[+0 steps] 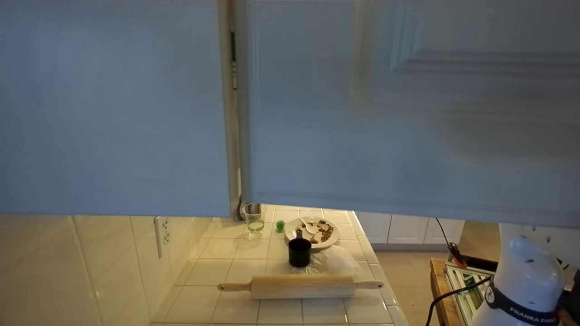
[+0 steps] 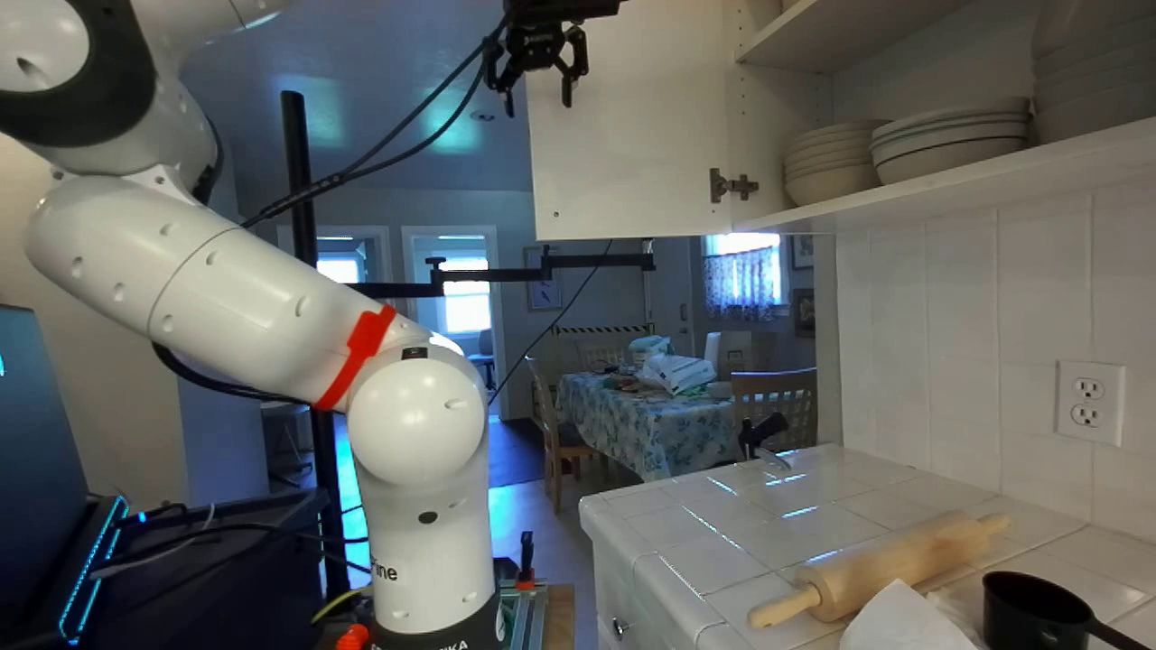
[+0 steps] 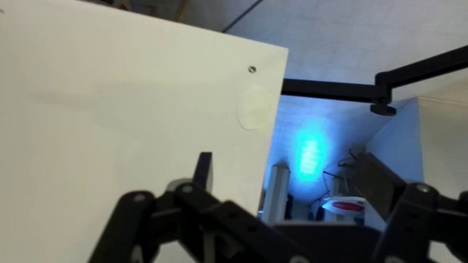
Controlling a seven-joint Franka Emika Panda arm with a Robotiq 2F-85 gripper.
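Note:
The cabinet door stands swung out from the upper cabinet, its flat white inner face showing in the second exterior view. My gripper is high beside the door's outer edge, fingers pointing down, open and holding nothing. In the wrist view the door panel fills the left side. There the gripper spans the door's edge, with one finger over the panel and the other past the edge. Whether a finger touches the door I cannot tell. In the first exterior view the door's outer face hides the gripper.
Stacked bowls sit on the cabinet shelf. On the tiled counter lie a rolling pin, a black cup, a plate of food, a clear glass and a small green item. A black bar runs behind the door.

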